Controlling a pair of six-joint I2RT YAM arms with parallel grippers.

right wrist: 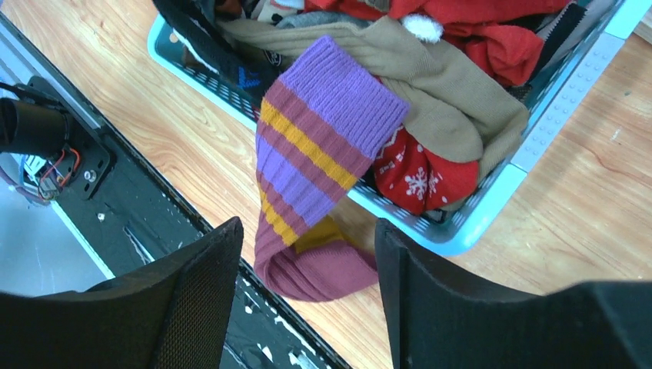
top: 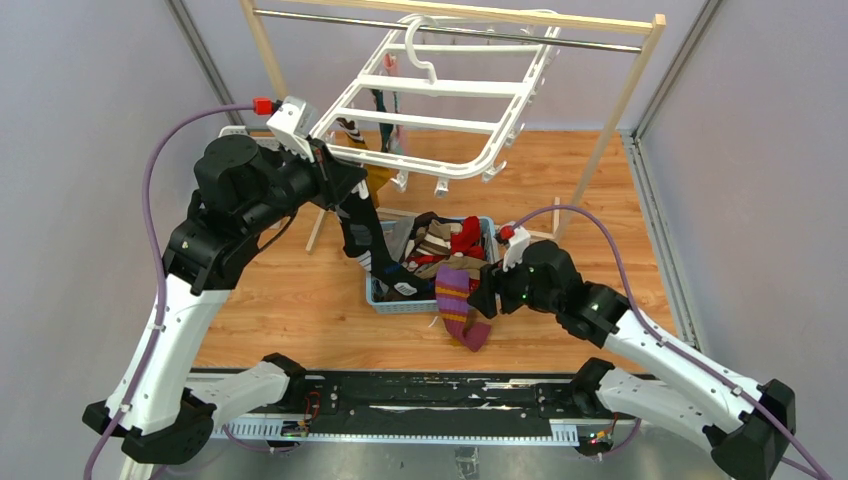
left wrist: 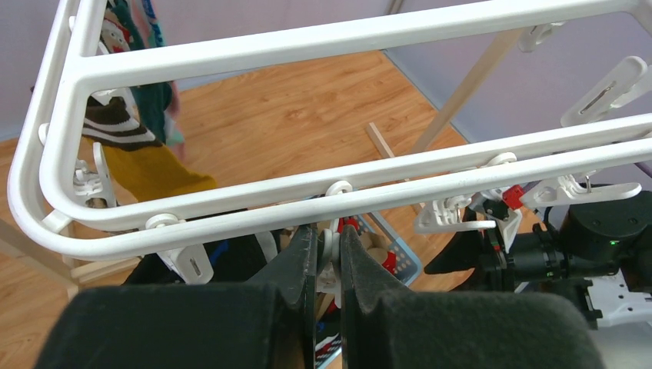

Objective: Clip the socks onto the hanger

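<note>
The white hanger [top: 430, 118] hangs from the rack, with clips along its edges. At its near-left edge my left gripper [top: 357, 182] is shut; in the left wrist view its fingers [left wrist: 306, 250] close on a white clip [left wrist: 332, 240]. A black sock [top: 358, 228] hangs beside that gripper, its lower end in the blue basket [top: 412, 307]; its top is hidden. A purple striped sock [right wrist: 311, 146] drapes over the basket's front edge, its toe end folded on the floor. My right gripper is open above that end, nothing visibly held.
Several socks, including a red snowflake one [right wrist: 427, 175], fill the basket. Other socks, one mustard-toed [left wrist: 154, 173], hang at the hanger's left side. Wooden rack legs [top: 612, 120] flank the hanger. Floor right of the basket is clear.
</note>
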